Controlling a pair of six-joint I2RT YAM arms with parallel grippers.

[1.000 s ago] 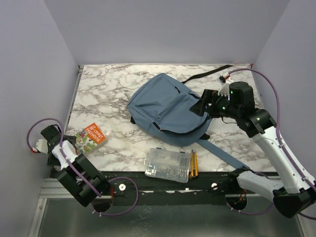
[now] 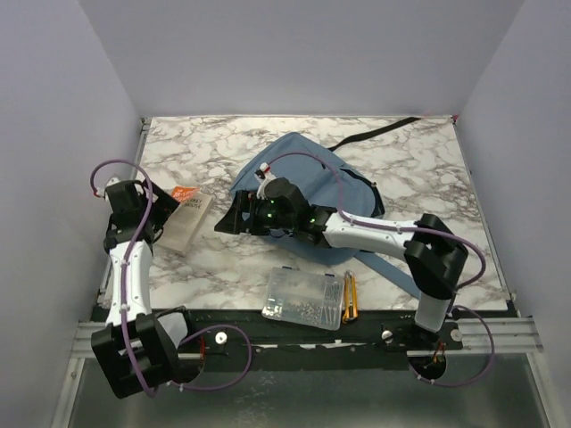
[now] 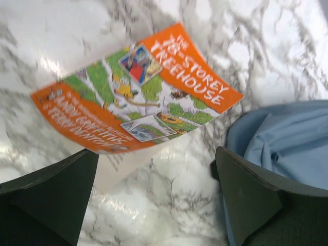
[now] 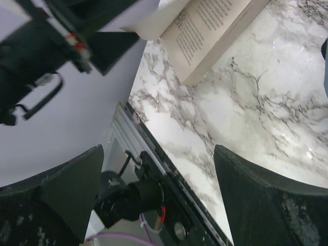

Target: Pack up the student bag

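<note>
The Treehouse book (image 2: 189, 221) lies at the left of the table. Its orange and green cover (image 3: 141, 95) is raised and curved away from the printed pages (image 4: 197, 38). My left gripper (image 2: 168, 212) is over the book's left side, open; in the right wrist view, its dark fingers (image 4: 110, 48) are close beside the lifted cover, but whether they touch it I cannot tell. A blue bag (image 2: 294, 156) lies flat in the table's middle, partly hidden beneath my right arm. Open and empty, my right gripper (image 2: 235, 215) hovers between book and bag.
A clear plastic case (image 2: 303, 296) of small items sits near the front edge, with orange scissors or a similar tool (image 2: 350, 297) to its right. A black strap (image 2: 375, 132) and a blue strap (image 2: 393, 273) extend from the bag. The back left of the table is bare.
The book has shifted right and toward the back, and its cover has come up. My left gripper has moved the same way. The right arm has swept left across the bag toward the book.
</note>
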